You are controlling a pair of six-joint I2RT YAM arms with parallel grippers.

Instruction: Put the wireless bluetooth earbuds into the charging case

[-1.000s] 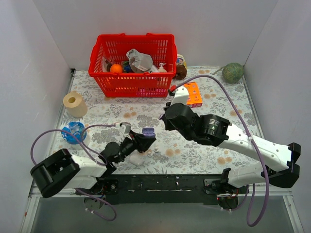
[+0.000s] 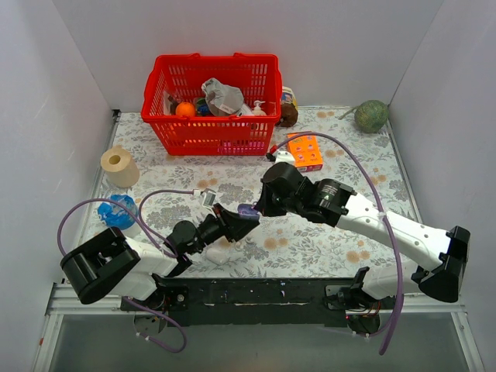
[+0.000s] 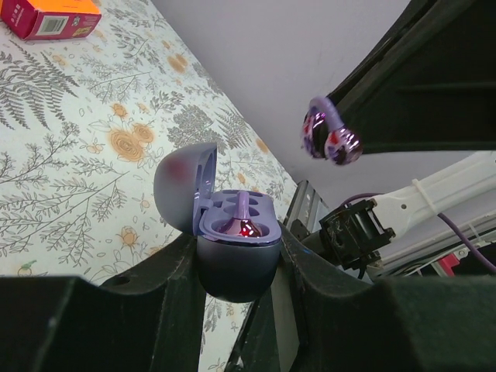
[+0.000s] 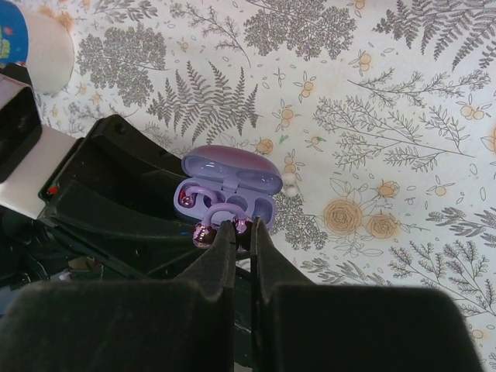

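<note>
The open purple charging case (image 3: 236,221) is clamped in my left gripper, its lid (image 3: 182,186) tipped back. One earbud (image 3: 242,221) sits in a slot of the case, its stem sticking up. My right gripper is shut on a second shiny purple earbud (image 4: 223,215). In the left wrist view, this held earbud (image 3: 329,136) hangs above and to the right of the case, apart from it. In the top view, the case (image 2: 248,210) is close beside the right gripper's fingertips.
A red basket (image 2: 209,138) of goods stands at the back, with an orange box (image 2: 305,152) to its right. A paper roll (image 2: 119,166) and a blue item (image 2: 116,213) are at the left. The patterned tabletop (image 2: 310,252) has a few small whitish items on it in front.
The left gripper has moved right and slightly forward with the case. My right arm has come lower and its gripper now stands close to the case.
</note>
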